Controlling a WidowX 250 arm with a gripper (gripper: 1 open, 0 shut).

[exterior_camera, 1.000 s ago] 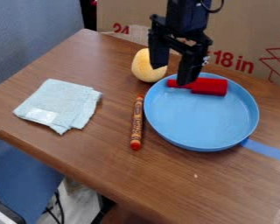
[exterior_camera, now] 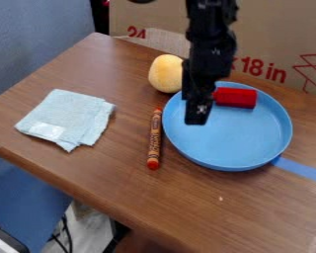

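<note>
The black gripper [exterior_camera: 197, 103] hangs low over the left part of a blue plate [exterior_camera: 243, 138], pointing down; whether its fingers are open or shut is hard to make out. A red object [exterior_camera: 237, 96] lies at the back of the plate, partly behind the gripper. A round yellow item [exterior_camera: 166, 73] stands behind and left of the plate. An orange-brown stick with a red end [exterior_camera: 155, 138] lies on the table just left of the plate.
A folded pale blue cloth [exterior_camera: 66, 118] lies on the wooden table [exterior_camera: 108, 198] at the left. A cardboard box [exterior_camera: 279, 40] stands behind. A strip of blue tape [exterior_camera: 303, 172] runs right of the plate.
The gripper has moved down and to the left, from above the red object to low over the plate's left part. The objects on the table look unmoved.
</note>
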